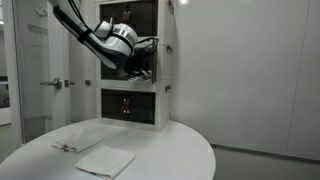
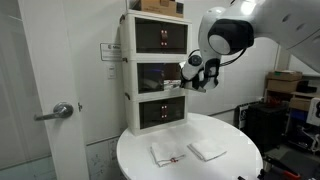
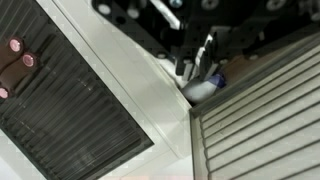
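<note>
My gripper is at the middle compartment of the white cabinet [image 2: 131, 80]. In the wrist view, a small white and blue object [image 3: 203, 88] shows just beyond the fingertips; whether they touch it is unclear. The gap between the fingers is dark and hard to read. From the side, the gripper [image 2: 190, 75] is close to the compartment's front, and the arm covers part of the opening. Two pale folded cloths lie on the round white table, the left cloth [image 2: 167, 152] and the right cloth [image 2: 208, 148].
The cabinet's lower dark doors [image 1: 117, 105] are shut. In the wrist view, a slatted panel [image 3: 260, 125] stands close on the right, and a white frame edge runs beside the gripper. Much of the round table [image 1: 165, 155] is bare.
</note>
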